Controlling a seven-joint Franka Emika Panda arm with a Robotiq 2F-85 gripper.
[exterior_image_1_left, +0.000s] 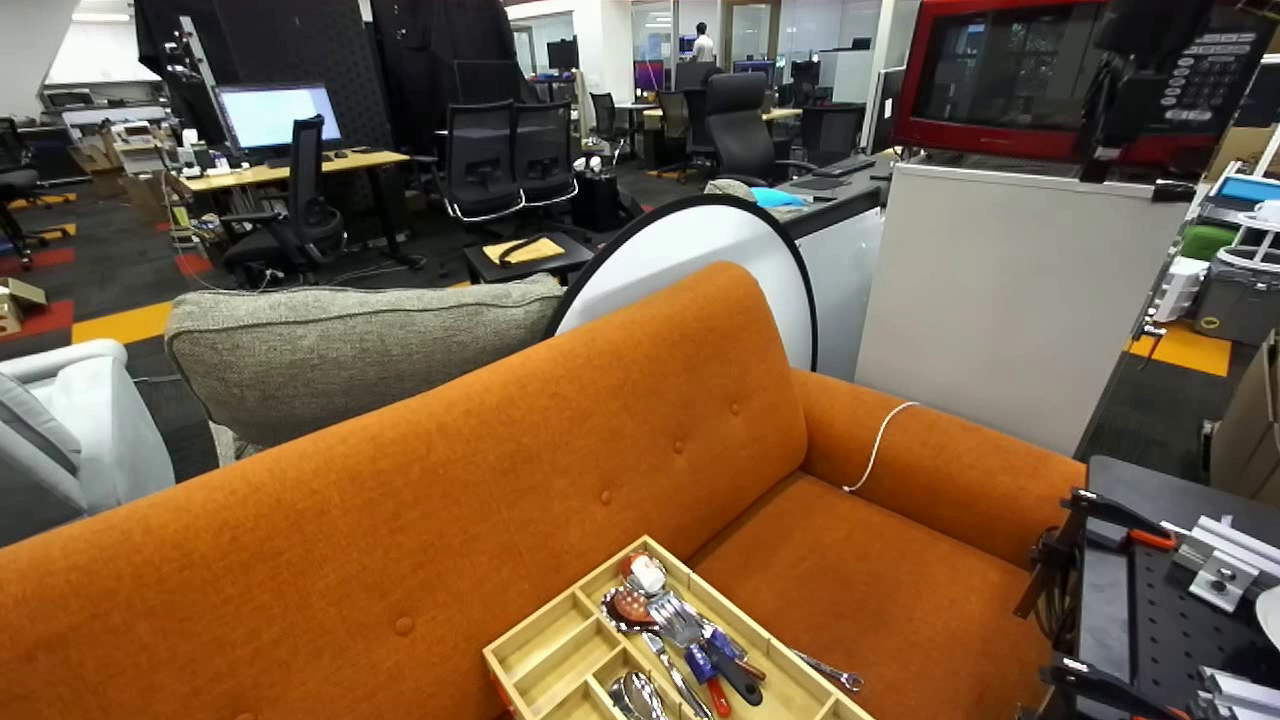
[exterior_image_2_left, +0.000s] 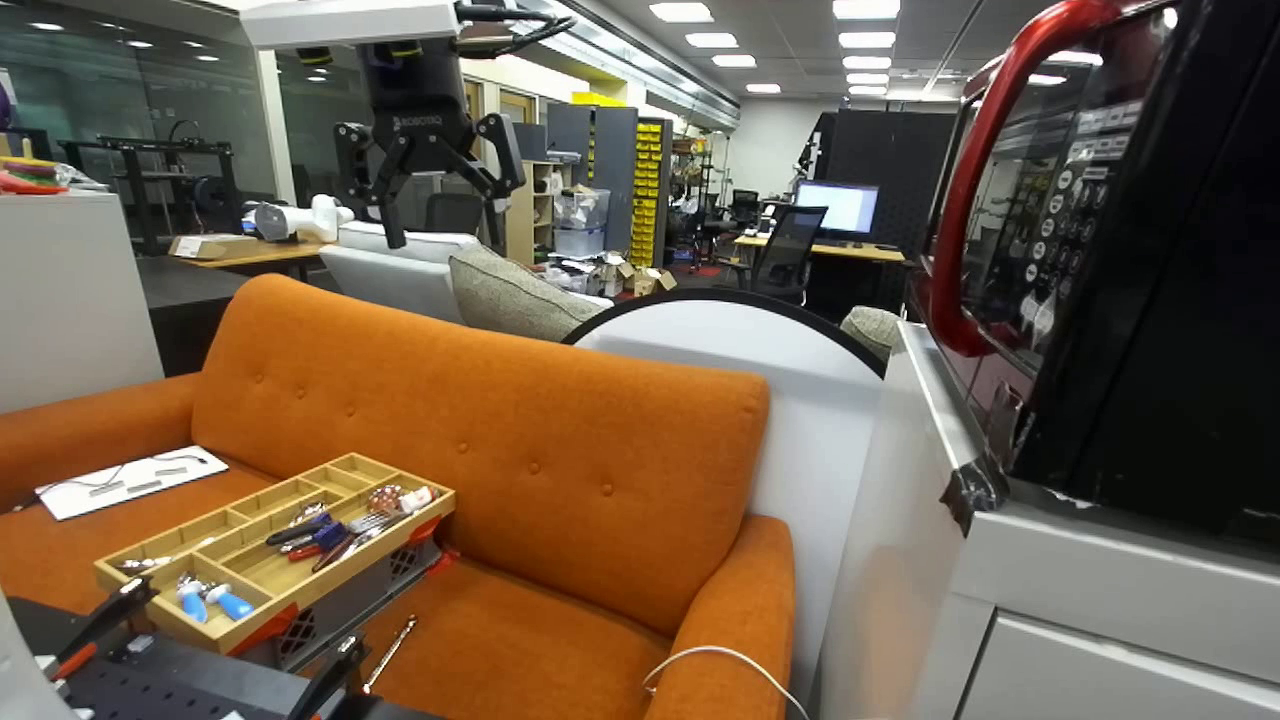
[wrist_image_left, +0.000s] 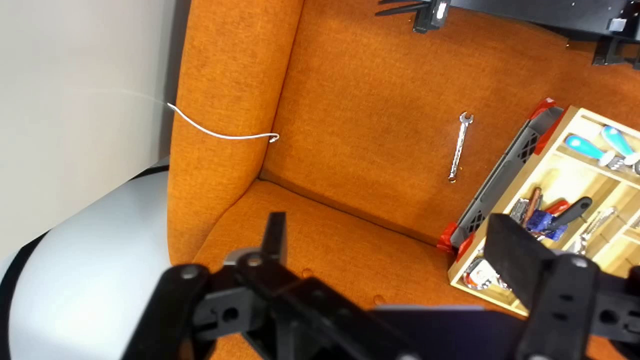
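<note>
My gripper (exterior_image_2_left: 444, 228) hangs in the air above the back of the orange sofa, its fingers spread wide and empty. From the wrist view, the open gripper looks down on the sofa seat. A silver wrench (wrist_image_left: 459, 147) lies on the bare seat cushion, well away from the fingers. Beside it stands a wooden utensil tray (exterior_image_2_left: 342, 464) holding spoons, forks, knives and tools with coloured handles. A white cord (wrist_image_left: 222, 136) drapes over the sofa's armrest. In exterior view 1 only dark parts of the arm show in front of the red microwave.
The red microwave (exterior_image_1_left: 1002, 72) stands on a cabinet beyond the armrest. A dark clamp-fitted table (exterior_image_1_left: 1110, 600) borders the seat's front. A white board (exterior_image_2_left: 132, 482) lies on the seat's far end. Between wrench and armrest the cushion (wrist_image_left: 354, 114) is clear.
</note>
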